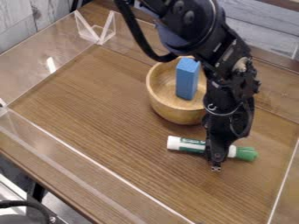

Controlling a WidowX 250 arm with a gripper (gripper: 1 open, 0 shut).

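My black gripper point(216, 157) reaches down at the right of the view onto a green and white tube point(240, 153) lying on the wooden table, and is shut on its middle. The fingertips are dark and partly hard to make out against the tube.
A wooden bowl point(159, 86) holding a blue box point(187, 77) sits behind the gripper. The left and front of the table point(82, 114) are mostly clear. A clear plastic piece stands at the far upper left, and black cables show at the lower left.
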